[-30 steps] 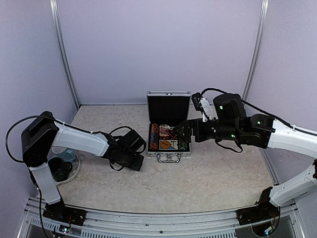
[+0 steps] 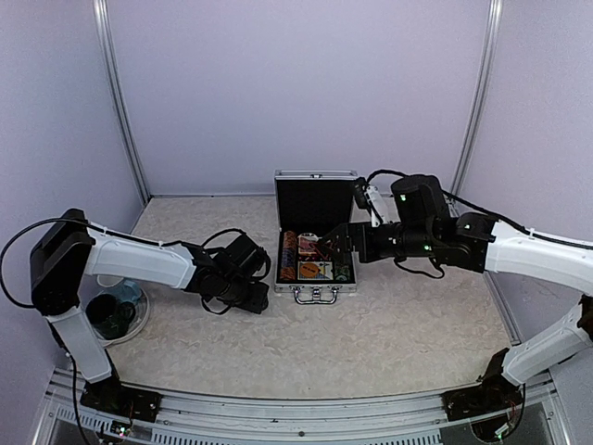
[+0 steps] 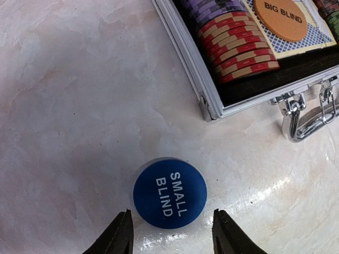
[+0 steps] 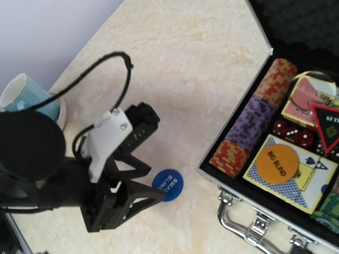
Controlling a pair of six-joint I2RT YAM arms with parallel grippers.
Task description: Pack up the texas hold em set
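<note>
The blue small blind button (image 3: 169,193) lies on the counter just outside the case (image 2: 315,288). My left gripper is open at the button, fingertips either side of its near edge, holding nothing. The open silver case holds chip rows (image 4: 254,119), card decks, red dice (image 4: 291,135), the orange big blind button (image 4: 278,163) and a black triangular marker (image 4: 328,127). My right gripper (image 2: 338,243) hovers over the case's right part; its fingers are out of the right wrist view and too dark in the top view to judge.
A tray (image 2: 130,329) with cups, including a light blue mug (image 4: 29,98), stands at the far left behind the left arm. The counter in front of the case is clear.
My left arm has shifted slightly, its gripper staying low beside the case. My right arm has moved slightly left over the case.
</note>
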